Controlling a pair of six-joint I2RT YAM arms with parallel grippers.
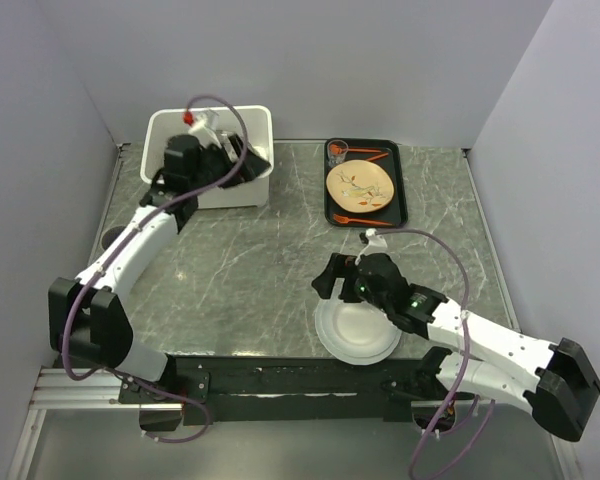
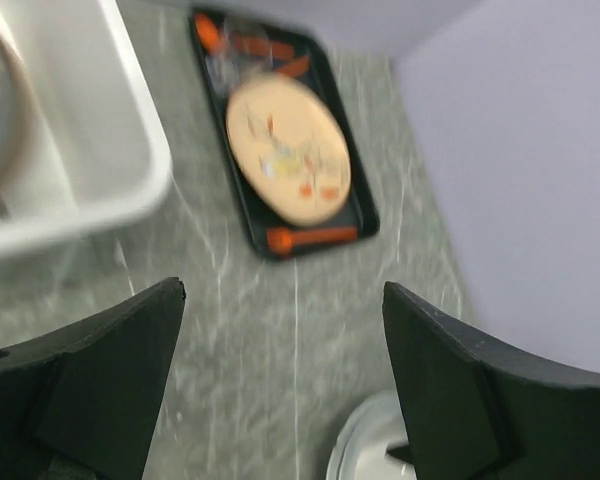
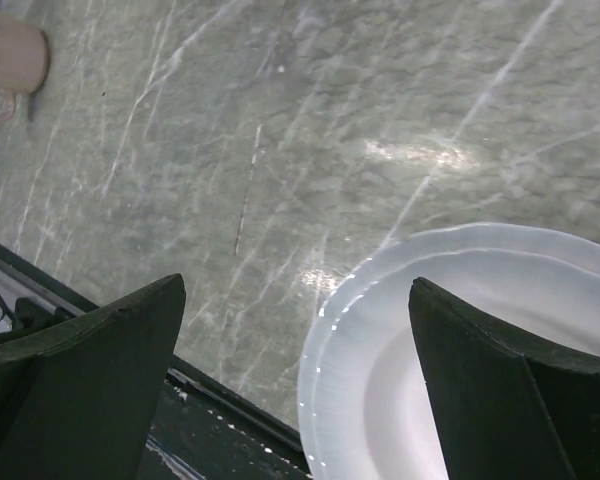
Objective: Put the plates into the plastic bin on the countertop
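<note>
The white plastic bin (image 1: 220,196) stands at the back left; my left gripper (image 1: 242,160) is blurred over it, open and empty, hiding most of its contents. A dark disc (image 2: 0,110) shows inside it in the left wrist view. My right gripper (image 1: 335,280) is open above white plates (image 1: 356,336) at the front of the counter, whose rim shows close below in the right wrist view. A patterned beige plate (image 1: 360,186) lies on a black tray (image 1: 399,210) at the back right.
Orange utensils (image 1: 361,222) and a clear glass (image 1: 338,152) share the tray. A cup (image 3: 10,50) stands at the counter's left, partly hidden by the left arm in the top view. The middle of the grey marble counter (image 1: 250,280) is clear, with walls around it.
</note>
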